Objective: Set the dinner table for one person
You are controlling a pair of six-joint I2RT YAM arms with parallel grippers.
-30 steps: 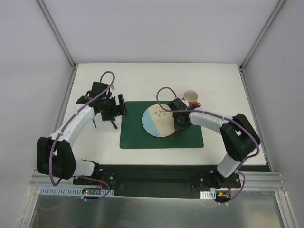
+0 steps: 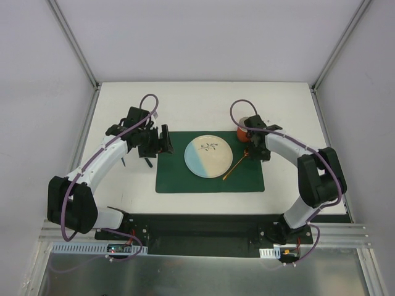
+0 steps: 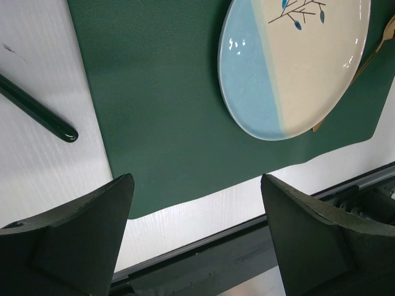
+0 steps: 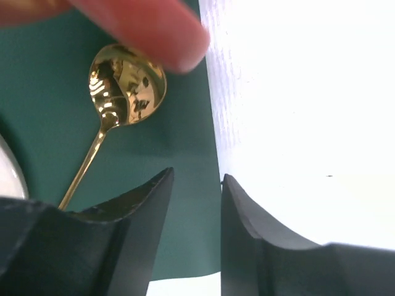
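In the top view a round blue-and-cream plate [image 2: 208, 156] rests on the green placemat [image 2: 170, 182]. Slanting to its right on the mat lies a gold spoon [image 2: 233, 168]; its bowl [image 4: 139, 92] shows in the right wrist view, below the red mug handle [image 4: 154, 28]. Partly hidden by the right arm, the orange-red mug [image 2: 242, 132] stands at the mat's back right corner. My right gripper is open and empty over the mat's right edge, beside the spoon. My left gripper stands open above the mat's left side, nothing between its fingers.
A dark green handle [image 3: 40, 111] lies on the white table just left of the mat. Another thin dark utensil [image 2: 123, 161] is farther left, partly under the left arm. The table's back middle [image 2: 197, 105] is clear.
My right gripper has moved right, away from the plate's edge, uncovering the spoon and now partly covering the mug. The left gripper has shifted slightly right. The spoon lies on the mat.
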